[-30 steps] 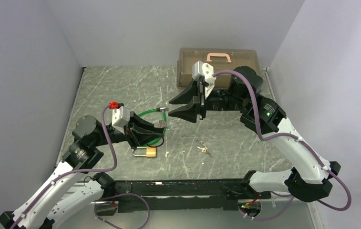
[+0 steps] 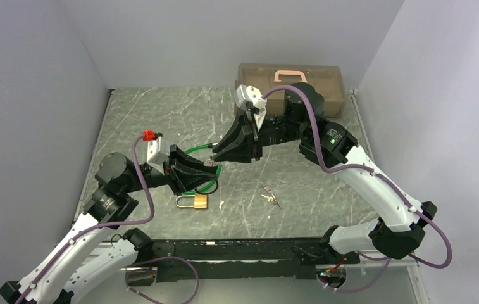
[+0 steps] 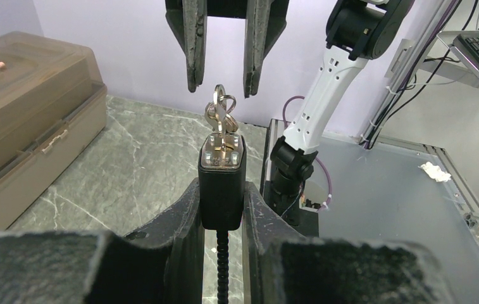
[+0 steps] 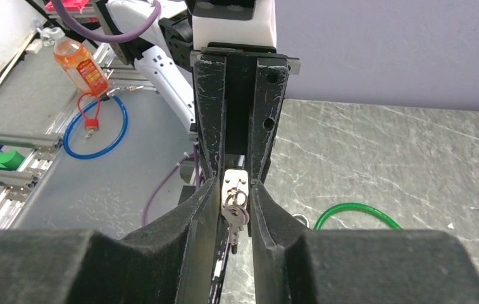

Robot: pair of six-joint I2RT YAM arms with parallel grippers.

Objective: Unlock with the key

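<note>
In the left wrist view, my left gripper is shut on a black lock [image 3: 223, 183] with a black cable below it and a key standing in its metal top. A small bunch of keys [image 3: 219, 111] on a ring hangs from that key. My right gripper is part open just beyond the keys, a finger to either side, with no visible contact. In the top view, a brass padlock [image 2: 200, 200] and loose keys [image 2: 270, 196] lie on the marble table [image 2: 300, 202].
A green cable loop [image 2: 195, 149] lies behind and under the left gripper. A lidded brown box [image 2: 322, 82] stands at the back right. Grey walls border the table; its middle right is fairly clear.
My right gripper has moved left and in toward the keys at the left gripper. My left gripper has barely moved, still holding the black lock.
</note>
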